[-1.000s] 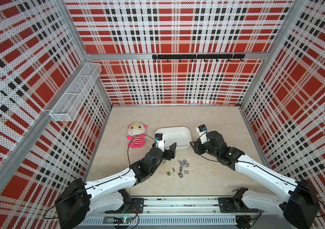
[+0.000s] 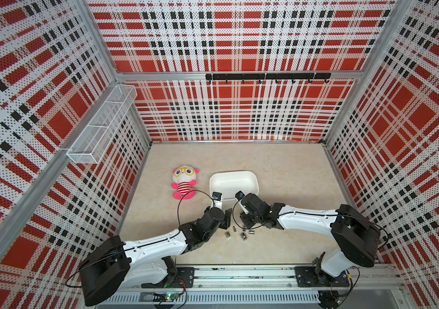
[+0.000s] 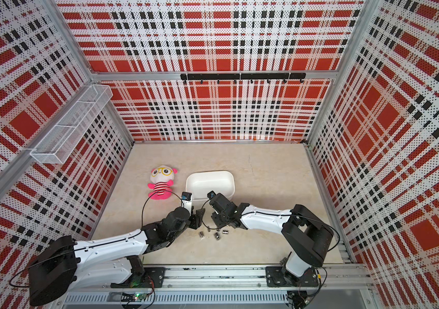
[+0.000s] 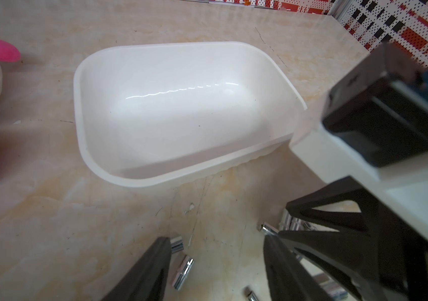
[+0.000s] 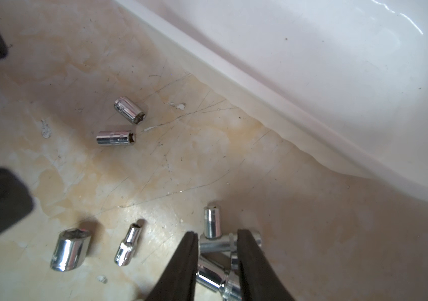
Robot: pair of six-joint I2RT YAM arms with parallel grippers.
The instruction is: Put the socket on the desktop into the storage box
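Several chrome sockets lie loose on the desktop below the white storage box (image 2: 233, 180), which looks empty. In the right wrist view they include a large socket (image 5: 70, 249), a stepped socket (image 5: 127, 245) and a cluster (image 5: 216, 243). My left gripper is low in front of the box, parted, with small sockets (image 4: 183, 272) visible beyond its fingertips. My right gripper is low over the cluster, its fingers apart; whether anything sits between them is unclear. In the left wrist view the black fingers of the right gripper reach among the sockets.
A pink plush toy (image 2: 183, 182) lies left of the box. A wire basket (image 2: 101, 126) hangs on the left wall. The table behind and right of the box is clear. The two grippers are close together.
My right arm has swung left and down from beside the box to the sockets, nearer the left gripper. My left gripper has moved lower, towards the front.
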